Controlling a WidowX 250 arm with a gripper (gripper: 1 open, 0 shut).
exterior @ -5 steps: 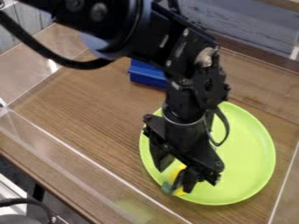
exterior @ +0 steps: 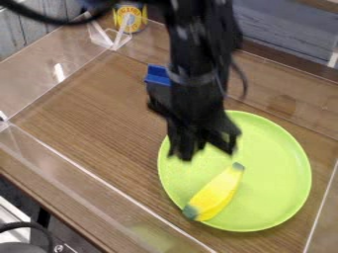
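A yellow banana (exterior: 215,192) with a greenish tip lies on the green plate (exterior: 275,178) at the lower right. Above the plate's upper-left part, apart from the banana, is my black gripper (exterior: 199,144), blurred, with nothing visible held in it; it looks shut.
A blue object (exterior: 156,75) sits behind the arm, partly hidden. A yellow can (exterior: 129,18) stands at the back left near clear plastic walls. The left of the wooden surface (exterior: 93,128) is clear.
My gripper has risen up and back from the banana, which now lies uncovered on the plate.
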